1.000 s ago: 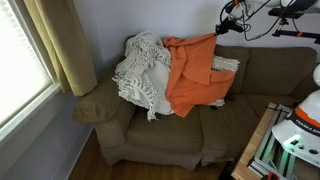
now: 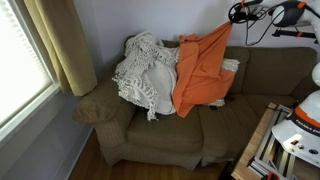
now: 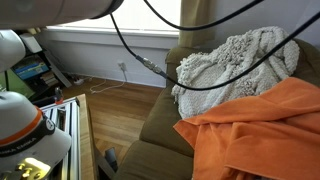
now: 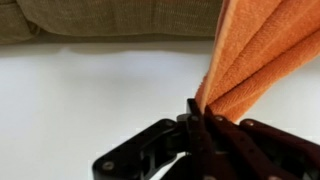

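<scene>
An orange blanket [image 2: 198, 72] drapes over the middle of the brown couch, and one corner is stretched up to the right. That corner is pinched in my gripper [image 2: 233, 18], which is high above the couch's right part. The wrist view shows the orange cloth [image 4: 262, 55] gathered to a point at the fingertips of my gripper, which is shut on it. In the second exterior view the orange blanket [image 3: 255, 130] lies in folds on the seat; the gripper is out of that frame.
A cream knitted throw [image 2: 149, 75] covers the couch's left side, beside the orange blanket. The brown couch [image 2: 150, 135] has bare seat cushions in front. A wooden table [image 2: 255, 145] carries the arm's base at right.
My gripper has moved up and slightly to the right, pulling the orange blanket's corner with it. The cloth near it is stretched higher; the cream throw has not moved.
</scene>
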